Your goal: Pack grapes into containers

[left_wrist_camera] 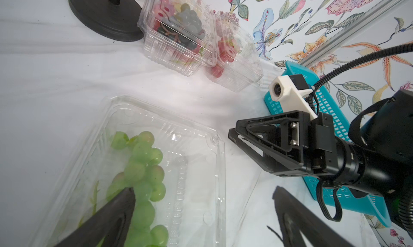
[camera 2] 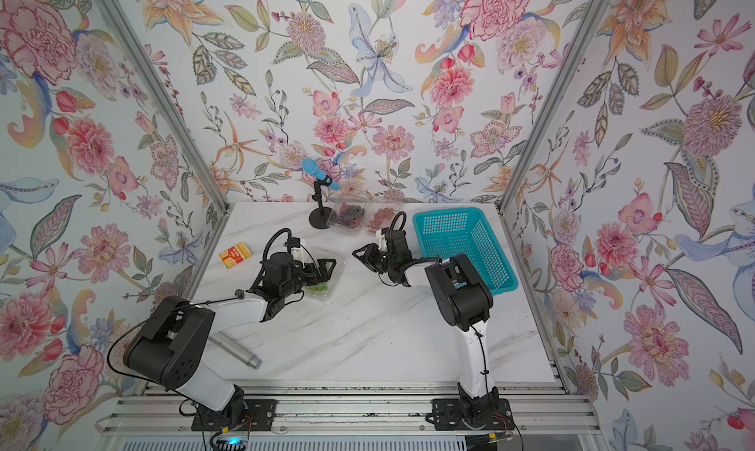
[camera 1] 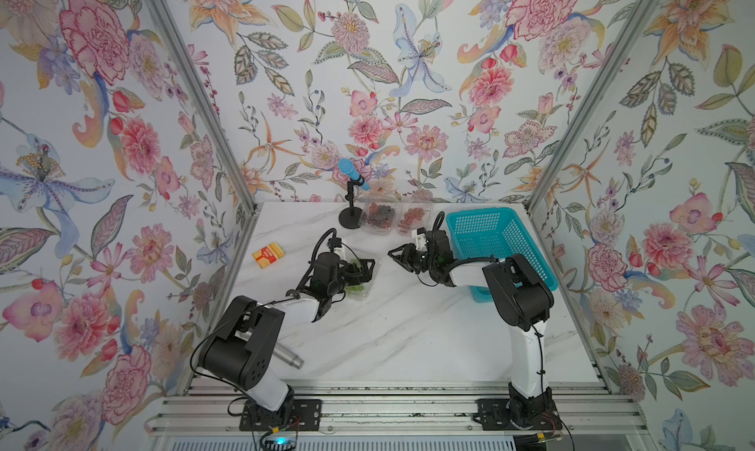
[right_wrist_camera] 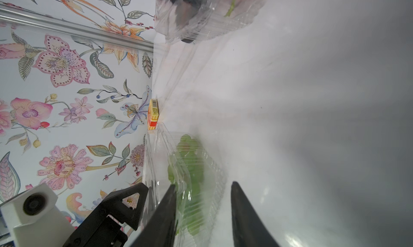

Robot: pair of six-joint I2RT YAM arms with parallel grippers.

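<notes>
Green grapes (left_wrist_camera: 142, 173) lie in a clear plastic container (left_wrist_camera: 220, 169) on the table, under my left gripper. In the left wrist view its lid cannot be clearly told from its walls. My left gripper is open above the container, its fingers wide apart with nothing held. To the container's right, my right gripper is open and empty; the green grapes show past its left finger. At the back stand two clear containers, one with dark and red grapes (left_wrist_camera: 182, 27), the other with red grapes (left_wrist_camera: 225, 48).
A teal basket (camera 1: 523, 250) stands on the right, empty where it shows. Beside the back containers is a black stand (camera 1: 350, 216) with a blue top. A yellow-red box (camera 1: 268, 254) lies at left, a metal tube (camera 1: 288, 358) at front left. The front middle is clear.
</notes>
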